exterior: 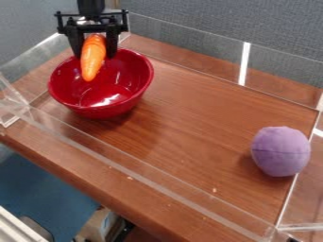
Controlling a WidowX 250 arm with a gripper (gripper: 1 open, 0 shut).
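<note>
My black gripper (pixel 93 34) is at the top left, pointing down over a red bowl (pixel 117 92). An orange carrot-like object (pixel 93 59) hangs upright between its fingers, its lower end over the bowl's inside. The gripper appears shut on it; whether the object touches the bowl is unclear.
A purple ball (pixel 280 150) lies at the right of the wooden table (pixel 183 151). Clear low walls edge the table. The middle of the table is bare. Beyond the front left edge is a blue floor with a cardboard box (pixel 98 225).
</note>
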